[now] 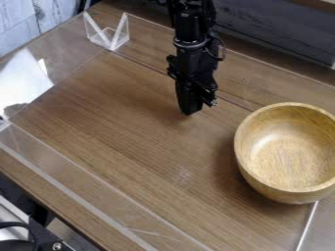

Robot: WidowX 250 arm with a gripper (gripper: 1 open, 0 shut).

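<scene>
The black gripper (193,96) hangs low over the upper middle of the wooden table (112,137), fingers pointing down. It is dark, and whatever is between its fingertips cannot be made out. A wooden bowl (285,155) sits at the right, apart from the gripper and toward the viewer from it.
A clear plastic stand (108,32) is at the back left. A white shape (20,76) lies at the left edge. The middle and front of the table are clear, with clear strips near the front left edge.
</scene>
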